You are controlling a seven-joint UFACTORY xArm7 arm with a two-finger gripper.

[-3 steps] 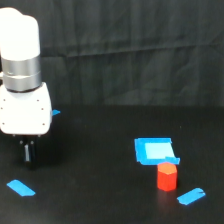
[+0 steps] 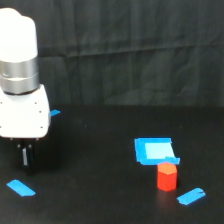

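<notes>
At the left edge of the camera view a white robot arm reaches down, with my gripper low over the black table under its housing. The fingers are dark against dark, so their opening is unclear. On the right side a red block stands in front of a blue-bordered square with a pale centre.
Blue tape strips lie on the table at front left, front right and behind the arm. The middle of the table is clear. A dark curtain hangs behind.
The arm and gripper have shifted very slightly left and down. The block and the blue square have not moved.
</notes>
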